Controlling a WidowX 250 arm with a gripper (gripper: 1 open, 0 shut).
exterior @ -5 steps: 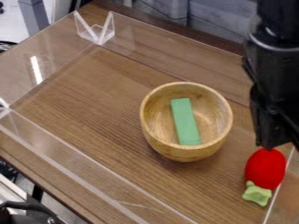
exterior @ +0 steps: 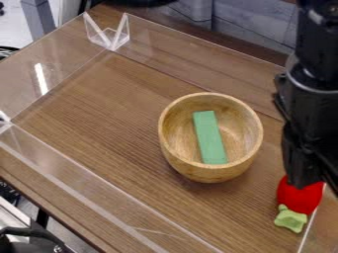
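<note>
A wooden bowl (exterior: 177, 138) in the middle of the table holds a green rectangular block (exterior: 211, 137). At the lower right lies a red object (exterior: 298, 196) with a light green piece (exterior: 291, 219) below it. My dark arm fills the right side, over and beside the red object; its fingertips cannot be made out, so the gripper's state is unclear.
The wooden table (exterior: 93, 138) is mostly clear on the left and at the back. A clear plastic piece (exterior: 109, 32) stands at the back left. Dark items show at the lower left corner.
The dark arm on the right has shifted slightly. The bowl, block and red object look in the same places.
</note>
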